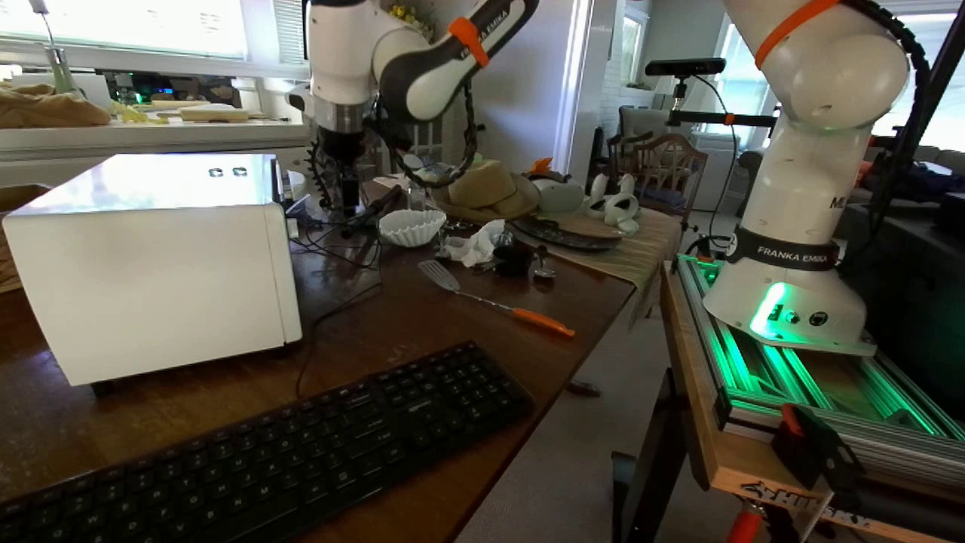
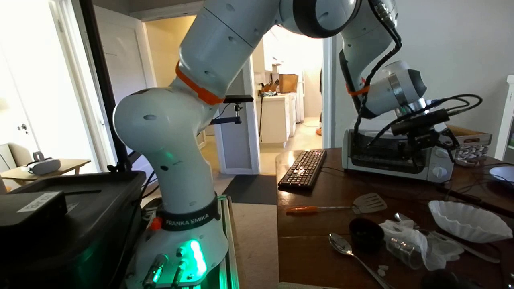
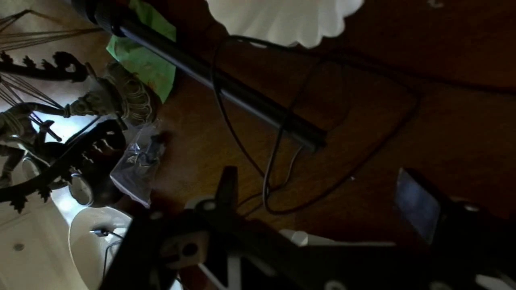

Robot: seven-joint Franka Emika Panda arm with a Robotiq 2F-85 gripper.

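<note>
My gripper is open, its two fingers wide apart, with bare wood and a thin black cable point(image 3: 338, 186) seen between them, and a black rod and the white fluted bowl beyond them. In the first exterior view the gripper point(image 1: 346, 194) points down at the table's far side, behind the white toaster oven point(image 1: 154, 280) and left of the white fluted bowl point(image 1: 412, 228). The second exterior view has the dark gripper point(image 2: 429, 139) in front of the knob end of the toaster oven point(image 2: 392, 151). How high it hangs over the table is hard to judge.
A black rod point(image 3: 217, 79), a green packet point(image 3: 147, 53) and a dark figurine point(image 3: 96, 104) lie around the gripper. An orange-handled spatula point(image 1: 497, 303), a black keyboard point(image 1: 298, 443), crumpled white paper point(image 2: 414, 241) and a spoon point(image 2: 342, 244) occupy the table.
</note>
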